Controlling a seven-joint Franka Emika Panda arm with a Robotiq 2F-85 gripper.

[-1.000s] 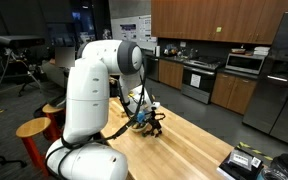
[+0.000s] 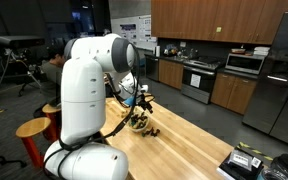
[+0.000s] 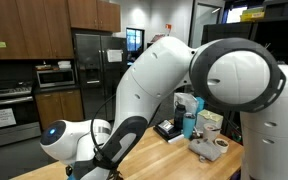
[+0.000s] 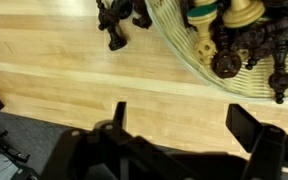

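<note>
In the wrist view, my gripper is open, its two black fingers spread wide over bare wood. A pale woven basket (image 4: 184, 45) fills the upper right, holding several dark chess pieces (image 4: 252, 40) and pale ones (image 4: 241, 12). Outside the basket, at the upper left, a few dark chess pieces (image 4: 114, 25) lie on the table. From the first exterior view, the gripper (image 2: 142, 104) hangs over bare wood just behind the basket (image 2: 138, 123), and the loose dark pieces (image 2: 152, 132) sit just to the basket's right. The arm covers most of this area in the second exterior view.
The wooden table (image 2: 184, 150) is clear to the right of the pieces. A dark box with papers (image 2: 241, 163) stands at its right edge. In the second exterior view, a teal cup (image 3: 189, 127) and a grey object (image 3: 209, 148) are on the table's far right.
My gripper has risen from low beside the loose dark pieces and shifted left, over the basket area. The loose pieces, now more exposed, seem to lie in the same place.
</note>
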